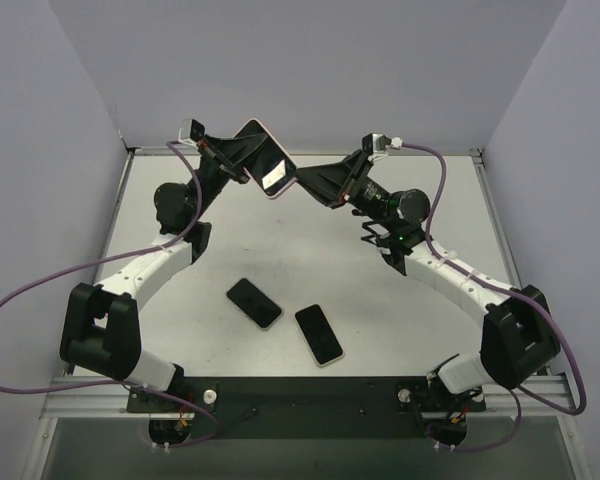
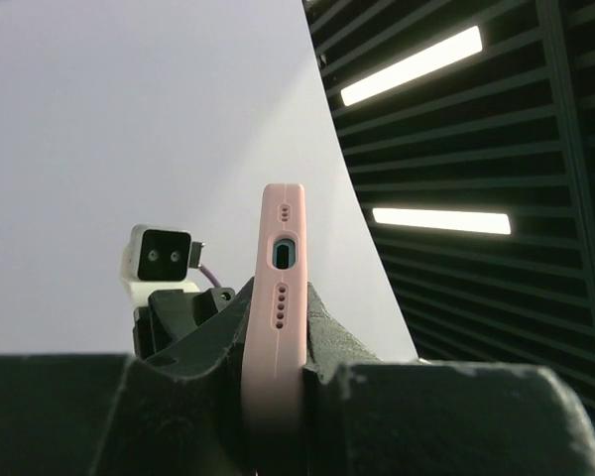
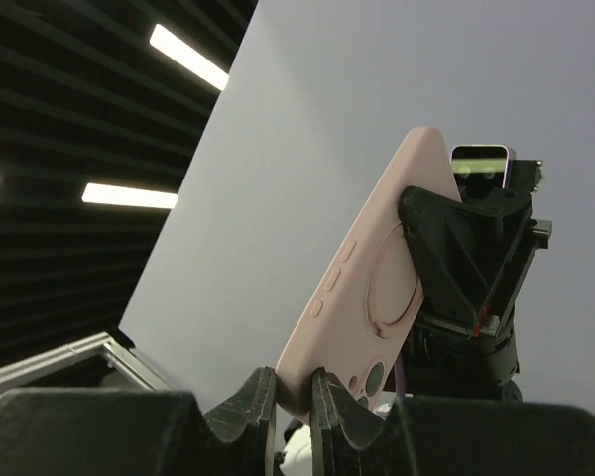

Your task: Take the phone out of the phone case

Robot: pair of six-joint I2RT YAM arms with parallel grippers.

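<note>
A phone in a pink case (image 1: pixel 271 151) hangs in the air between both arms, its dark screen toward the top camera. My left gripper (image 1: pixel 254 150) is shut on it from the left; in the left wrist view the case's edge with its port (image 2: pixel 283 299) stands between the fingers. My right gripper (image 1: pixel 302 176) is shut on the lower right corner; in the right wrist view the pink back with camera lenses and side buttons shows, that corner between the fingertips.
Two dark phones (image 1: pixel 254 302) lie on the white table (image 1: pixel 240 230) at the front middle. The rest of the table below the arms is clear.
</note>
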